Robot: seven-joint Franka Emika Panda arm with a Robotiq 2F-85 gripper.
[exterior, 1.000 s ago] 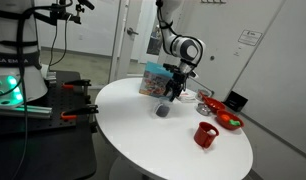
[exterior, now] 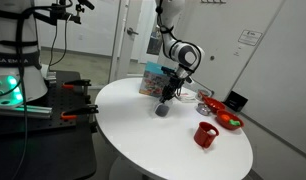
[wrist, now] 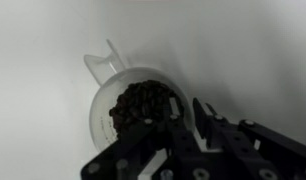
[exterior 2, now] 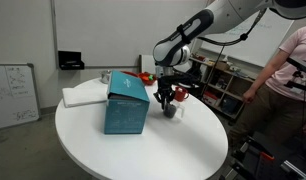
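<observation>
A clear cup (wrist: 100, 128) with a side handle (wrist: 105, 62) holds dark beans (wrist: 143, 104) that look like coffee. It stands on the white table, seen as a small greyish cup (exterior: 162, 110) in exterior view 1 and beside the box in exterior view 2 (exterior 2: 170, 112). My gripper is at the cup's rim, on the side away from the handle. A narrow gap shows between the fingers, one over the inside of the cup and the other outside it. Whether either touches the rim is unclear.
A teal-topped box (exterior 2: 126, 104) stands close to the cup. A red mug (exterior: 205, 135) is apart on the table, and a red bowl (exterior: 229, 121) with items lies towards the far edge. The table's front (exterior: 163, 150) is clear.
My gripper has come slightly lower at the cup over the last second. The cup and the other objects appear to stay in place.
</observation>
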